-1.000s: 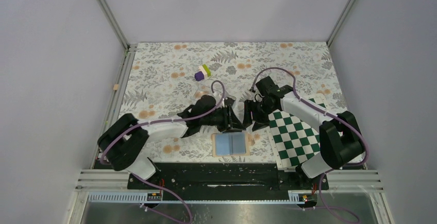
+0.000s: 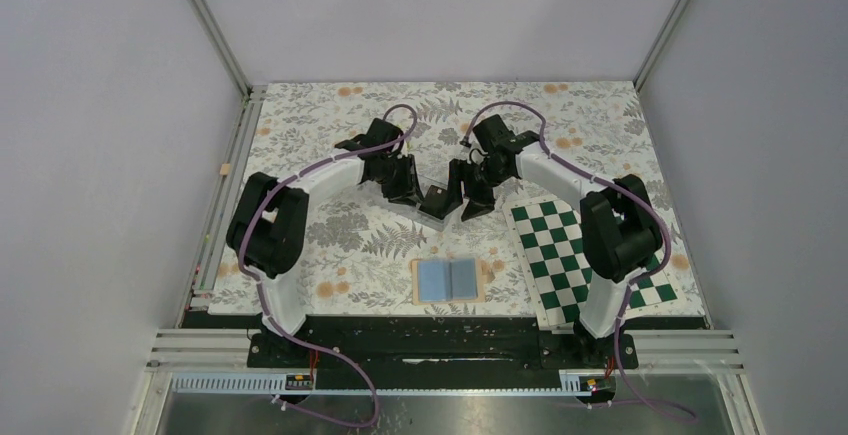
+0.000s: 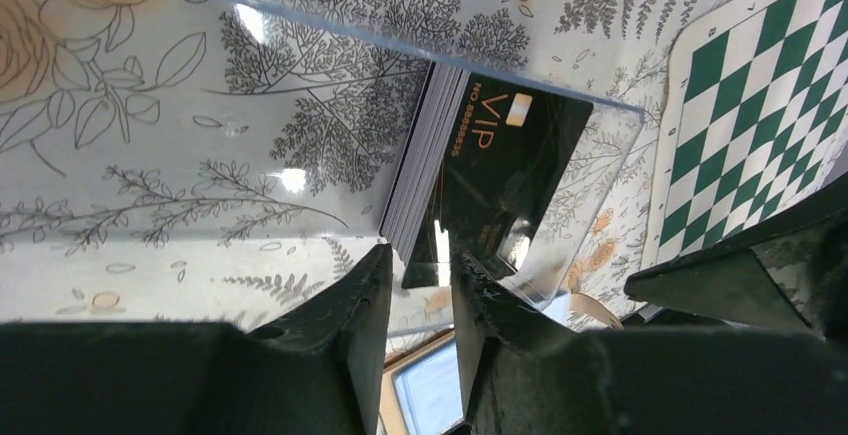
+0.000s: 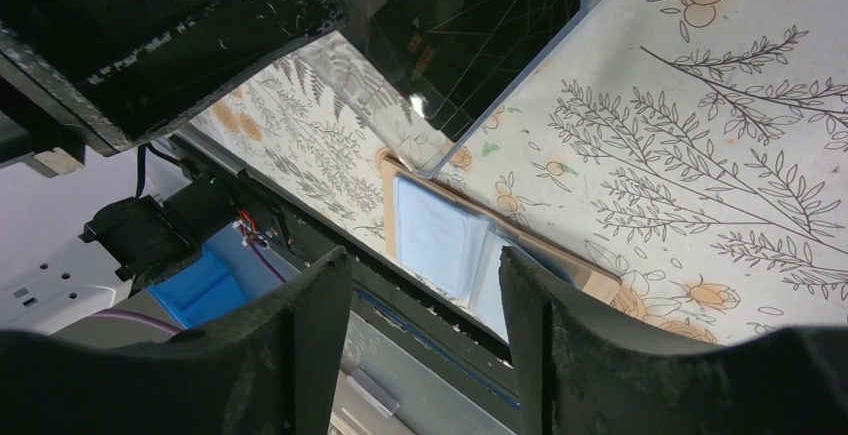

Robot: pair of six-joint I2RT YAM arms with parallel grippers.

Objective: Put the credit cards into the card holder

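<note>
Black VIP cards (image 3: 500, 175) lie stacked and fanned inside a clear plastic box (image 3: 625, 155). In the top view the box (image 2: 432, 223) sits mid-table between the two arms. My left gripper is partly open above the box, close to the cards' lower end, with nothing between its fingers. To the box's right, my right gripper (image 2: 470, 217) is near its edge; its fingers (image 4: 315, 330) stand apart and empty. The card holder (image 2: 447, 282), beige-edged with two bluish pockets, lies open and flat near the table's front. No card is in it.
A green-and-white checkered board (image 2: 560, 255) lies at the right, partly under my right arm. Behind my left gripper, a bit of yellow shows from an object mostly hidden. Patterned cloth is bare at the back and front left.
My left gripper has moved from beside the card holder back to the box, now covering much of the coloured object. The right gripper has shifted left toward the box.
</note>
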